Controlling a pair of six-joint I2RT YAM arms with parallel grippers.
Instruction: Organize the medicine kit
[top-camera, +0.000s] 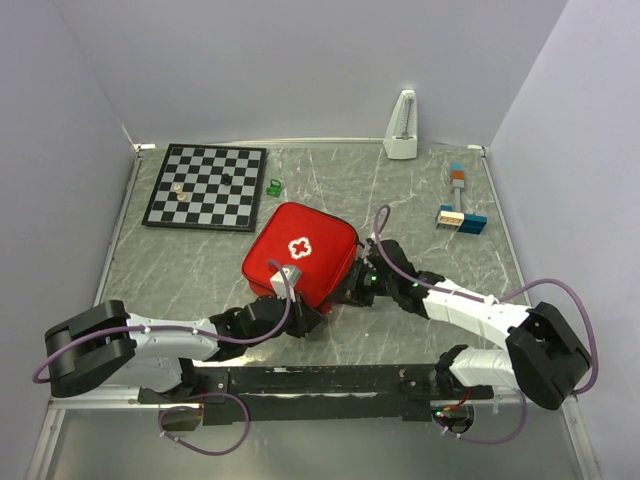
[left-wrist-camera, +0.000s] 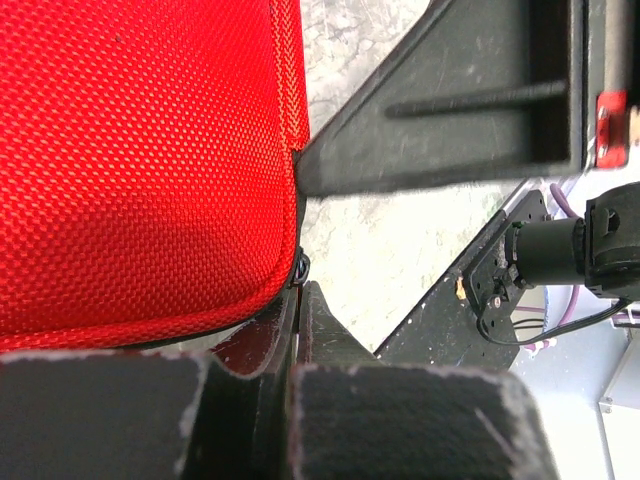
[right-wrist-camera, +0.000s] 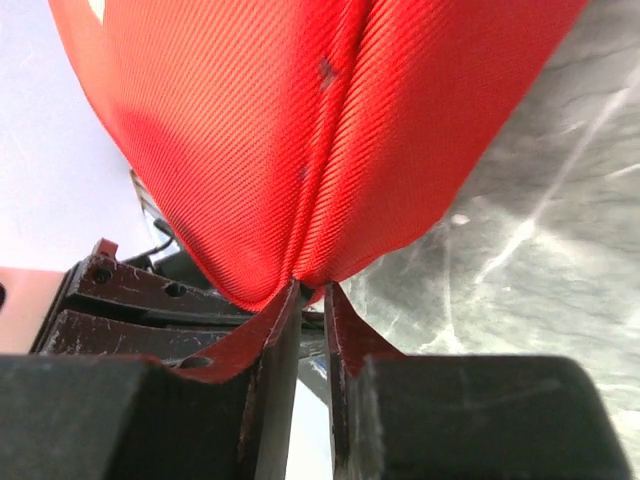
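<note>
The red medicine kit bag (top-camera: 302, 240), with a white cross badge, lies closed in the middle of the table. At its front edge my left gripper (top-camera: 306, 322) is shut. In the left wrist view the left gripper's tips (left-wrist-camera: 300, 296) meet just below a small dark zipper pull (left-wrist-camera: 302, 268) on the bag's seam; whether the pull is pinched is hard to tell. My right gripper (top-camera: 345, 290) is at the bag's right front corner. Its fingers stand a narrow gap apart in the right wrist view, with the red fabric corner (right-wrist-camera: 315, 270) at the tips (right-wrist-camera: 312, 292).
A chessboard (top-camera: 208, 187) lies at the back left, with a small green object (top-camera: 274, 187) beside it. At the back stands a white metronome (top-camera: 402, 125). Coloured blocks (top-camera: 461, 219) sit at the back right. The two grippers are very close together.
</note>
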